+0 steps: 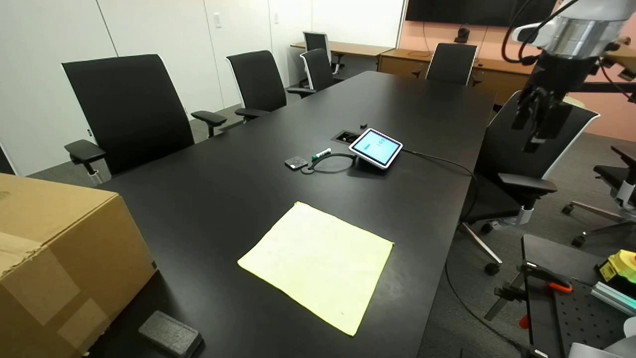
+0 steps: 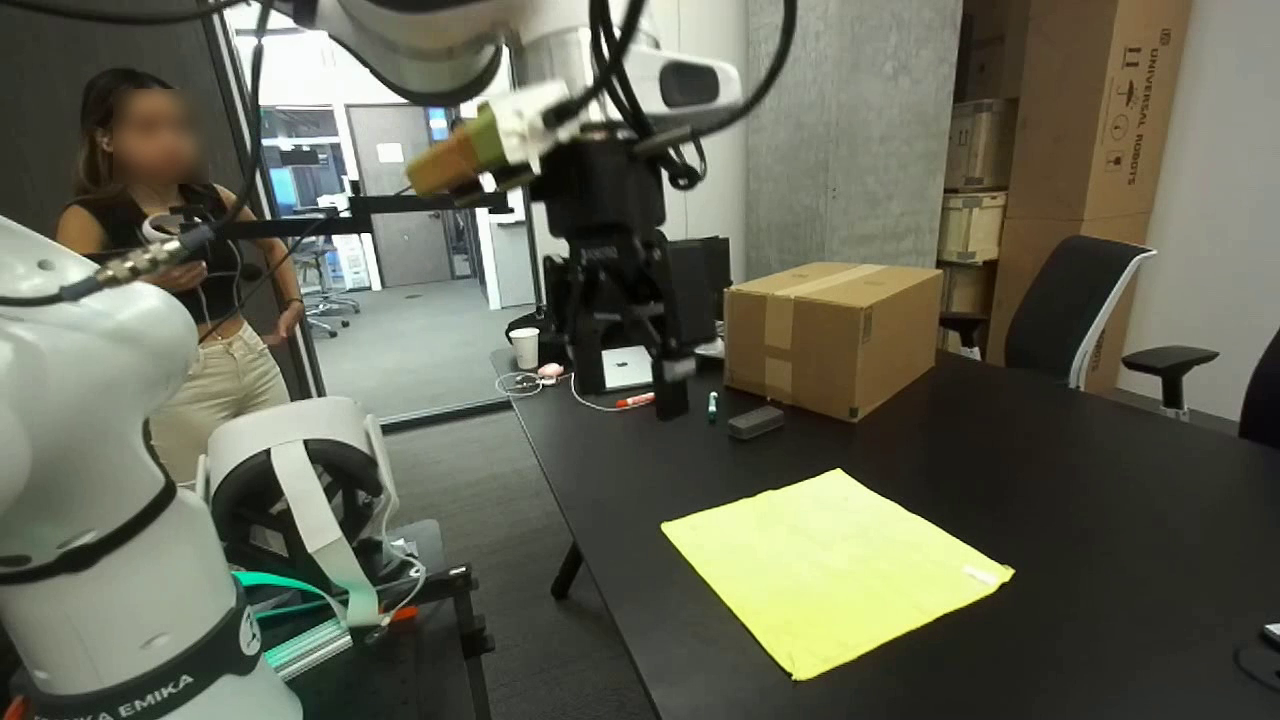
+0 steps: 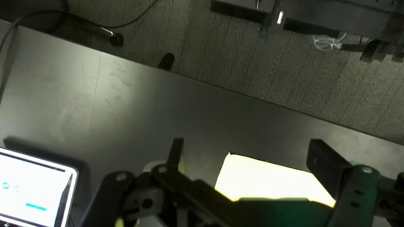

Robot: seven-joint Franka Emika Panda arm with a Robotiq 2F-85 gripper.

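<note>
A yellow cloth (image 1: 319, 262) lies spread flat on the black table, with its corners out. In exterior view 2 the same cloth (image 2: 840, 564) is in the lower right, below and to the right of my gripper (image 2: 630, 390). The gripper hangs in the air well above the table, fingers pointing down. From the wrist, my gripper stands open with its fingers wide apart, and part of the cloth (image 3: 269, 177) shows far below between them. The rest of the cloth is hidden behind the gripper's body. Nothing is held.
A cardboard box (image 2: 804, 336) and a dark eraser block (image 2: 756, 421) stand past the cloth. A tablet (image 1: 376, 147), a green marker (image 1: 321, 154) and cables occupy the table's middle. Chairs line both sides. Bare table surrounds the cloth.
</note>
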